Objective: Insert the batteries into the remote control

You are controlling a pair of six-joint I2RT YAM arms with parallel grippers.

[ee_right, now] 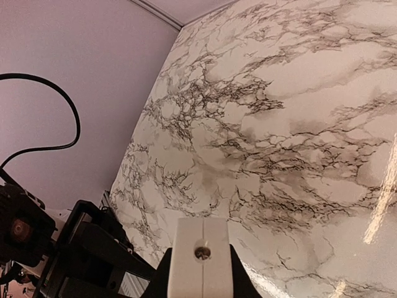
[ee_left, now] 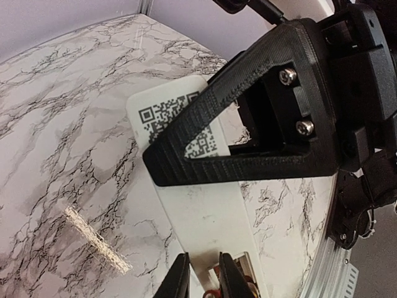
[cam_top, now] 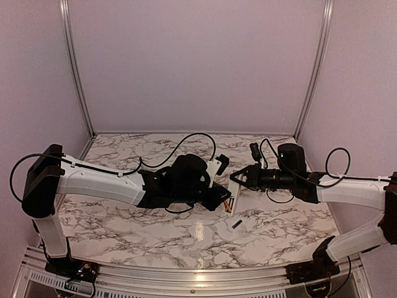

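The white remote is held by my right gripper (cam_top: 236, 177), whose fingers grip its QR-coded top; in the right wrist view its white end (ee_right: 199, 267) fills the space between the fingers. Its battery compartment (ee_left: 245, 267) shows at the lower end, with orange-red batteries inside or at it. My left gripper is shut at that compartment; what it holds is mostly hidden, probably small and reddish, at the frame's bottom edge. A loose dark battery (cam_top: 237, 224) lies on the table below the remote in the top view.
The marble table (cam_top: 124, 236) is otherwise largely clear. Walls surround it at the back and sides, with a metal rail (cam_top: 186, 273) along the front edge. Both arms meet near the table's centre-right.
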